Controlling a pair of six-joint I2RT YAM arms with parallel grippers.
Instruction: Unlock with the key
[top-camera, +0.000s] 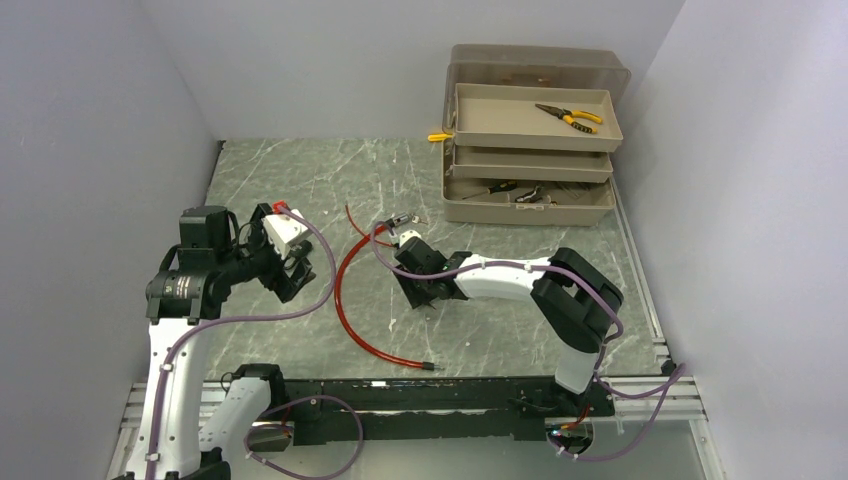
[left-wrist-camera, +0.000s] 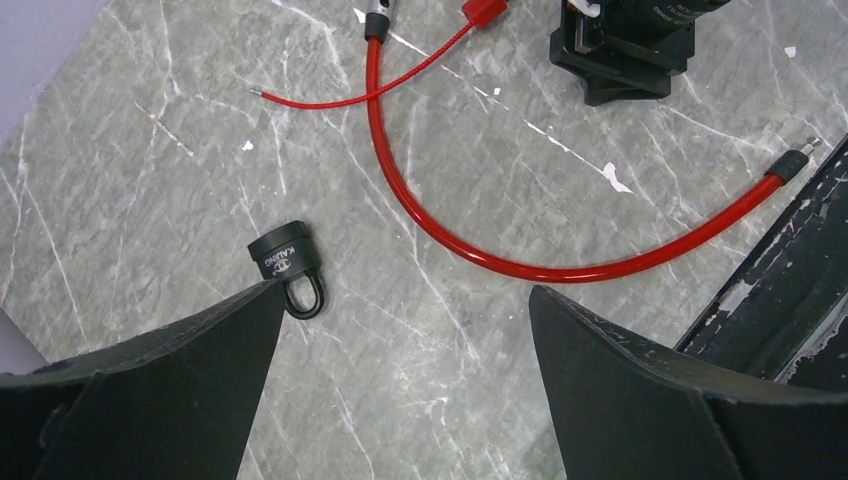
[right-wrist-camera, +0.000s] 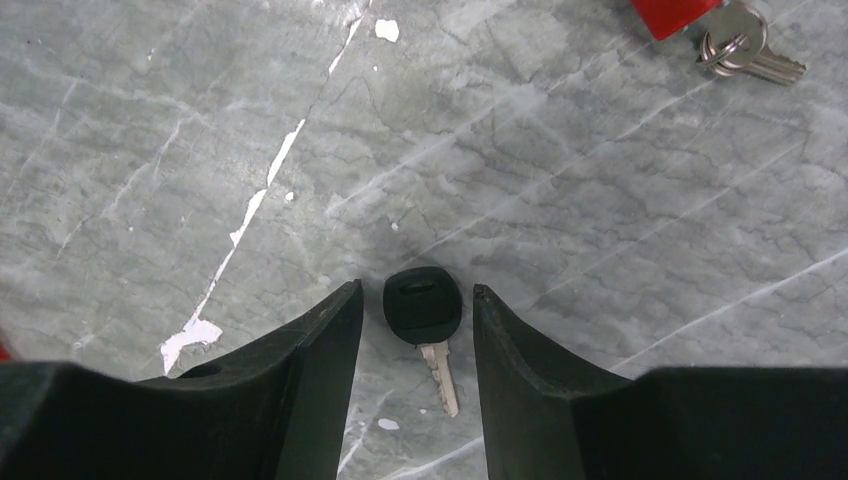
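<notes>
A black-headed key with a silver blade lies on the grey marble surface in the right wrist view, between the fingertips of my part-open right gripper, which are close to either side of its head. At upper right a ring of silver keys lies beside a red object. A black padlock with its shackle lies on the surface in the left wrist view, below my open left gripper, which has nothing between its fingers.
A long red hose and thin red cord lie mid-table. An open beige toolbox with pliers stands at back right. Walls close in the sides and back.
</notes>
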